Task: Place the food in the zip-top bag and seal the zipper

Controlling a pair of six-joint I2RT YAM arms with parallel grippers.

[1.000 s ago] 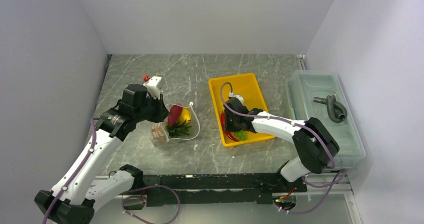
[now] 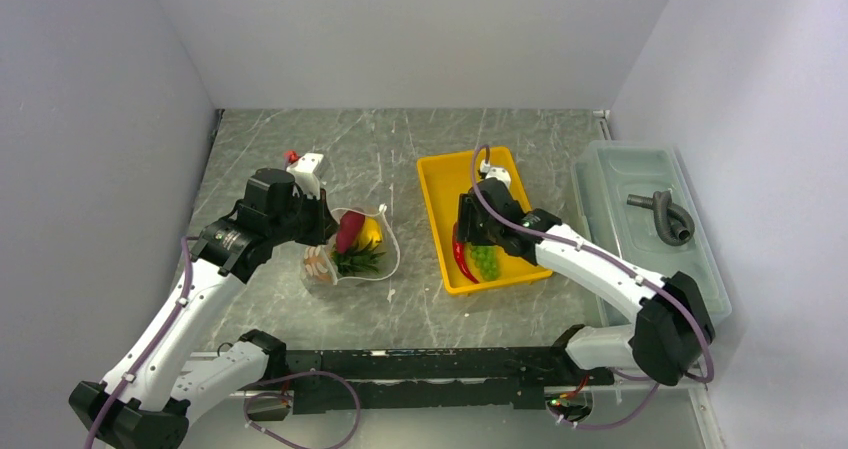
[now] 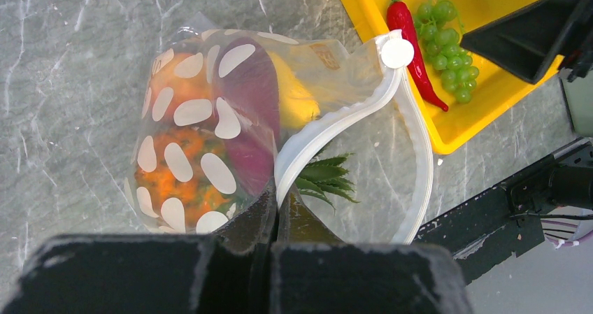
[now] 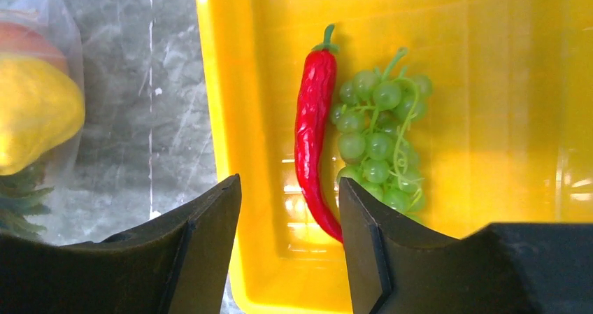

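The clear zip top bag with white spots [image 3: 192,111] lies on its side, its mouth spread toward the tray. Inside are a dark red food piece [image 3: 248,111], a yellow one [image 3: 294,101], orange pieces and one with spiky green leaves [image 3: 325,180]. My left gripper is shut on the thin rim of the bag's mouth. A red chili [image 4: 312,129] and green grapes [image 4: 381,143] lie side by side in the yellow tray [image 4: 517,181]. Over them, my right gripper hangs with its fingers apart and nothing held; the chili's lower end shows between them.
A clear bin [image 2: 630,254] with a dark grey hose [image 2: 665,217] stands to the right of the tray. Bare grey tabletop [image 2: 405,319] separates bag and tray. A small red object [image 2: 291,156] shows behind the left arm.
My right arm has moved right and appears higher, its gripper shifting rightward over the tray. The chili sits slightly farther from the tray's left wall. The left arm and bag have stayed put.
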